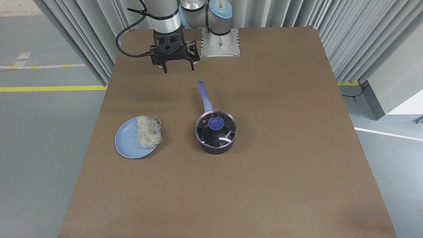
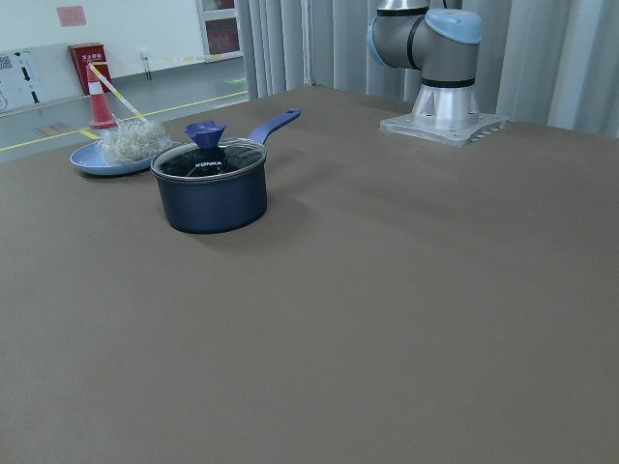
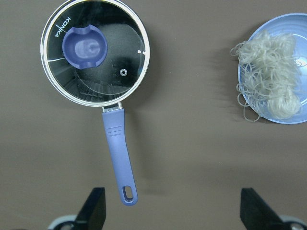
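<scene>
A dark saucepan (image 1: 216, 138) with a glass lid, blue knob (image 3: 85, 47) and long blue handle (image 3: 117, 143) stands on the brown table, its handle pointing toward the robot. Beside it, a blue plate (image 1: 127, 142) holds a tangle of pale noodle-like strands (image 3: 268, 72), some hanging over its rim. My gripper (image 1: 178, 68) is raised at the back of the table, above and short of the pot's handle. In the wrist view its two fingertips stand wide apart, open, with nothing between them but table and the handle's end below.
The robot base (image 1: 220, 47) is mounted at the back edge of the table (image 1: 277, 166). The right half and front of the table are clear. Corrugated panels stand behind.
</scene>
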